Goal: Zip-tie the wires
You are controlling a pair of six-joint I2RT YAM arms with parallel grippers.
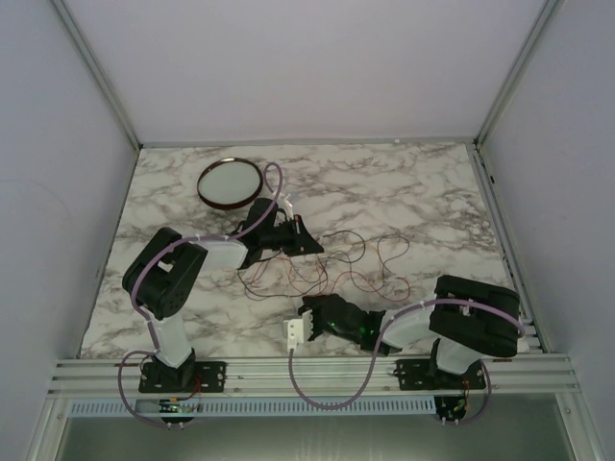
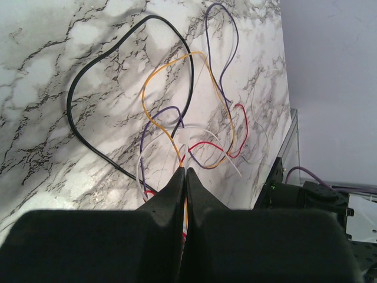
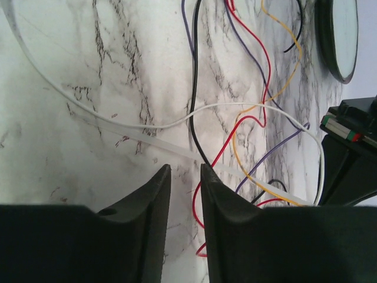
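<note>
Several wires lie loose and tangled on the marble table: black point(image 2: 77, 125), orange point(image 2: 147, 82), purple point(image 2: 207, 23), red point(image 3: 266, 59) and white. A white strip point(image 3: 159, 143), likely a zip tie, runs beneath the white wire in the right wrist view. My left gripper is shut over the bundle's middle; whether a wire is between its tips cannot be told. My right gripper is part open near the front edge, with nothing visible between its fingers and the wires beyond them.
A round dark-rimmed object point(image 1: 230, 183) sits at the back left. The back right of the table point(image 1: 413, 182) is clear. Walls border the table at the back and sides.
</note>
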